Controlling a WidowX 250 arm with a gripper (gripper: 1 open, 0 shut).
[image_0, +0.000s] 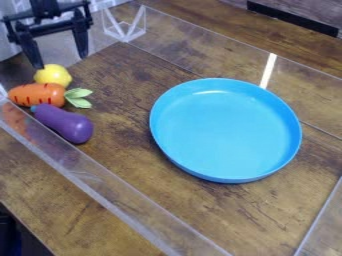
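The dark gripper (51, 40) hangs at the top left, its fingers open and pointing down, above and behind a yellow lemon (54, 75). An orange carrot (36, 94) with pale green leaves lies just in front of the lemon, and a purple eggplant (63, 124) lies in front of the carrot. A large blue plate (225, 130) rests on the right half of the wooden surface, empty.
Clear low walls (94, 195) border the work area, with a white bracket (123, 25) at the back left. Bare wood (187, 50) lies behind the plate and between it and the vegetables.
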